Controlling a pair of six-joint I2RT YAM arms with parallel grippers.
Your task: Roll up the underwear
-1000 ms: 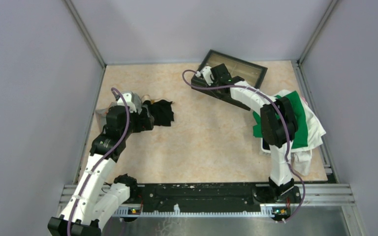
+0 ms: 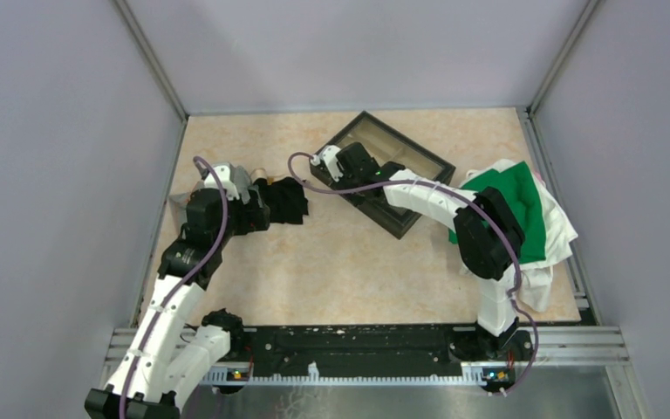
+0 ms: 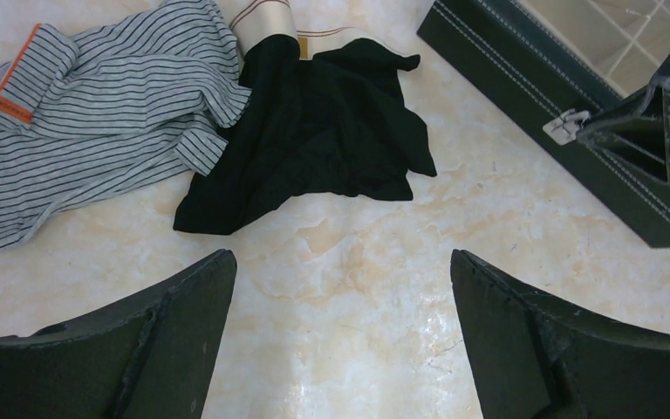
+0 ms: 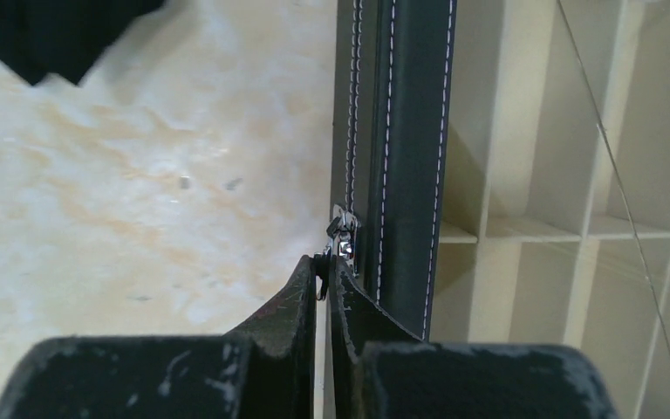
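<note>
Black underwear point(image 3: 314, 131) lies crumpled at the table's left, beside grey striped underwear point(image 3: 131, 105) with orange trim. My left gripper stands open above the table just in front of them, nothing between its fingers. My right gripper is shut at the metal latch on the outer side of a dark box point(image 4: 410, 157) with beige compartments; a small metal tab shows at its fingertips.
Green and white cloths point(image 2: 519, 209) are piled at the right. The front middle of the table point(image 2: 349, 279) is clear. The compartments seen in the box look empty.
My right gripper and the box have moved toward the front left, closer to the black underwear, and the box is turned more diagonally. The left arm is nearly still.
</note>
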